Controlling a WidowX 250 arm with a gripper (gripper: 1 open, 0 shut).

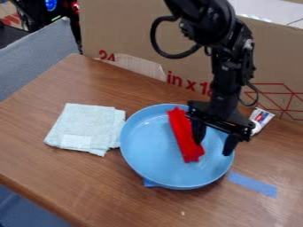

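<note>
A red block (186, 136) lies on the blue plate (160, 164), now upright along the plate's depth, left of centre-right. My black gripper (215, 129) is low over the plate's right part, at the block's right side, its near finger close to or touching the block's upper end; whether it holds the block I cannot tell. A folded pale cloth (84, 128) lies left of the plate.
A cardboard box (130, 27) stands behind. A small white item (263, 118) lies right of the gripper. Blue tape (252, 184) is on the wooden table (71, 177), clear at front right.
</note>
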